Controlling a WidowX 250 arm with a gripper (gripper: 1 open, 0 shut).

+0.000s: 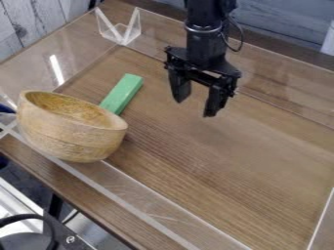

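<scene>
The black gripper (201,84) hangs over the upper middle of the wooden table, its fingers pointing down; it is open, with a clear gap between them. A green block (120,94) lies flat to its left. A large wooden bowl (72,137) stands at the lower left.
A clear angular object (119,26) is at the back left. A black cable lies in the bottom-left corner. The middle, right and front of the wooden table (222,176) are bare.
</scene>
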